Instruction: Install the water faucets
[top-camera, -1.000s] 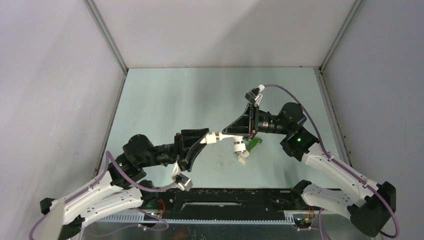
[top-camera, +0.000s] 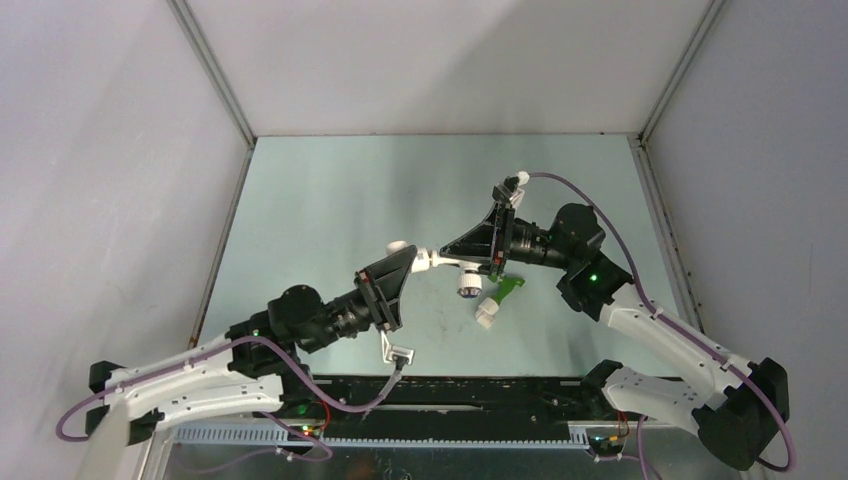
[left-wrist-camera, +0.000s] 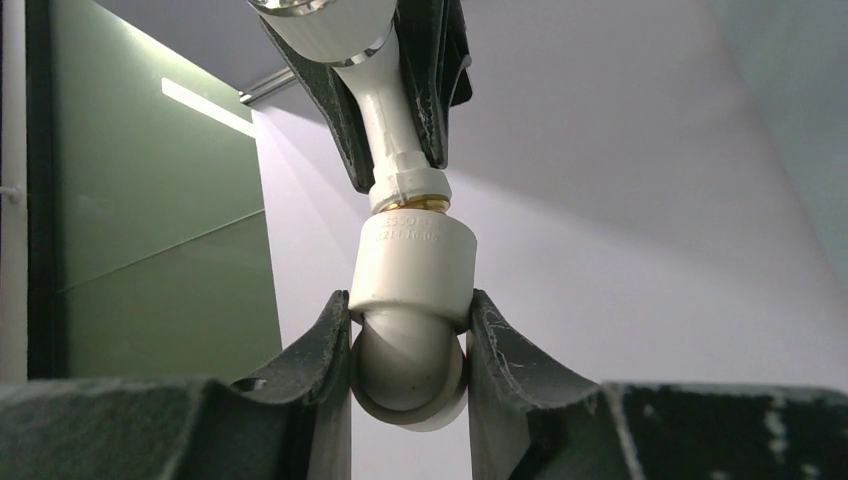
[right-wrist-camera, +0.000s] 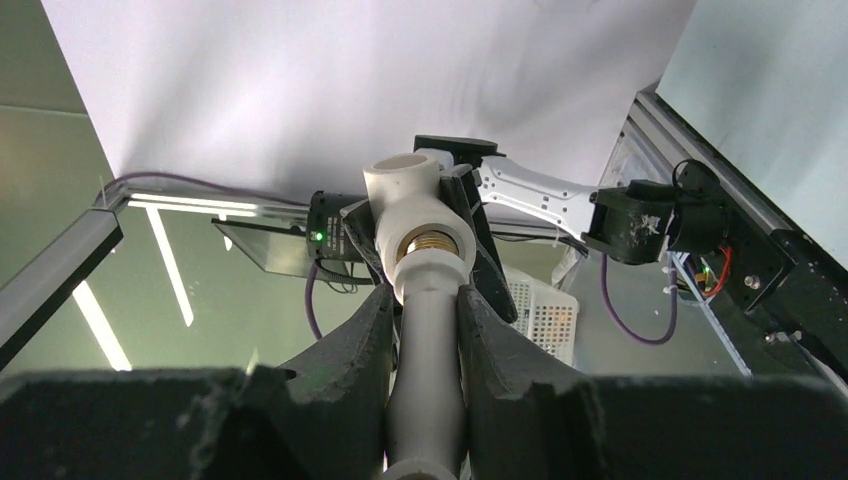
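Observation:
A white elbow fitting (left-wrist-camera: 412, 260) is clamped by my left gripper (top-camera: 410, 262). The white faucet (right-wrist-camera: 425, 340) meets the elbow's socket end to end, and a little brass thread shows at the joint in both wrist views. My right gripper (top-camera: 452, 252) has its fingers on either side of the faucet's neck, very close to it; whether they press on it, I cannot tell. The faucet's outlet (top-camera: 470, 284) hangs below the right fingers, its dark end facing the top camera. Both parts are held above the table.
A second piece with a green handle (top-camera: 509, 286) and a white end (top-camera: 487, 313) lies on the table below the right gripper. The pale table (top-camera: 320, 200) is otherwise bare. Walls stand left, right and behind.
The faucet's outlet has turned from pointing down the picture to facing the camera. The right arm has barely shifted.

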